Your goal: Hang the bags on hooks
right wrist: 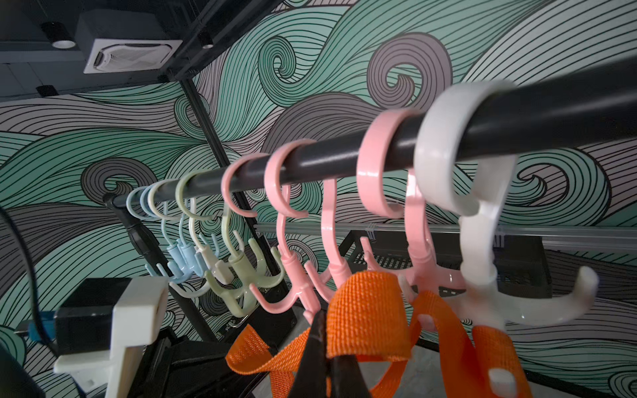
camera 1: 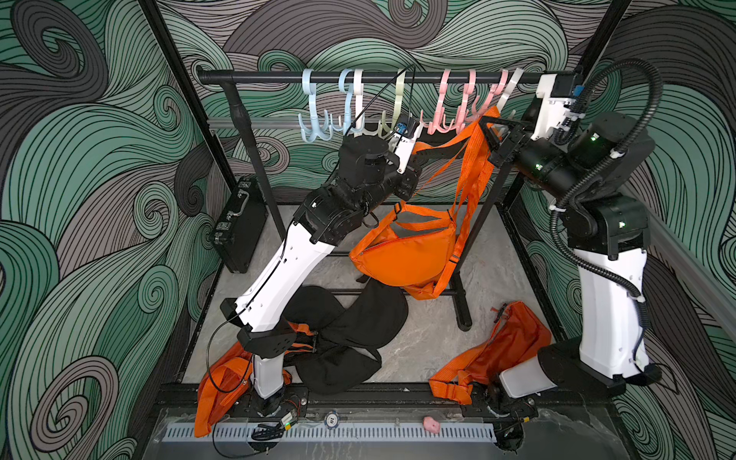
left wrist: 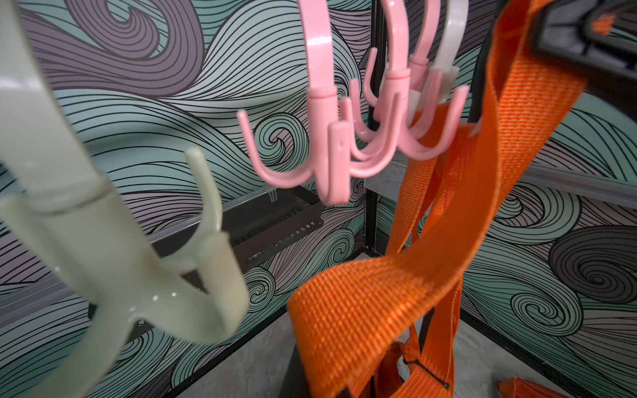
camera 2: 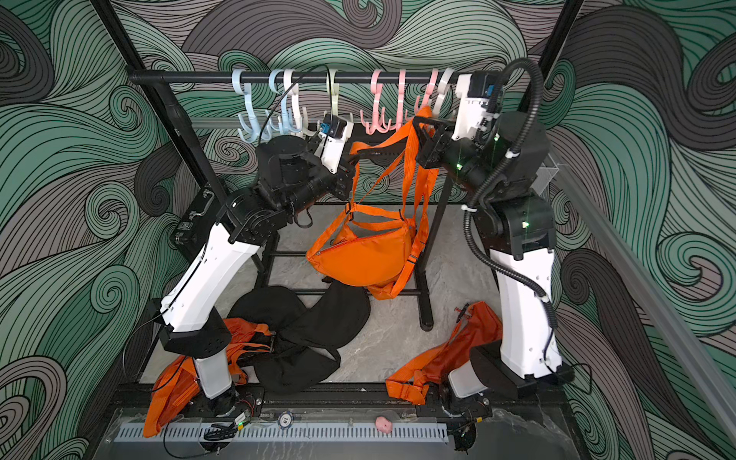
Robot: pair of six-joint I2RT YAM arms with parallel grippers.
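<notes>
An orange bag (camera 1: 406, 257) hangs in the air below the rack, carried by its long straps (camera 2: 418, 172). At the rack's right end my right gripper is shut on a strap loop, which stands up over its fingertips. The left gripper (camera 1: 418, 155) is lower and further left, shut with another part of the strap (left wrist: 378, 292) at it; the strap hides its fingers in the left wrist view. Close by are pink hooks (left wrist: 325, 132) and a white hook (right wrist: 491, 298). Orange strap passes right beside the white hook's prongs; I cannot tell whether it rests on one.
The black rail (camera 1: 253, 76) also carries blue hooks (camera 1: 310, 107) and a pale green hook (left wrist: 119, 245), near the left gripper. On the floor lie two more orange bags (camera 1: 510, 341) (camera 1: 230, 375) and a black cloth item (camera 1: 345, 329). A black case (camera 1: 237, 222) stands at left.
</notes>
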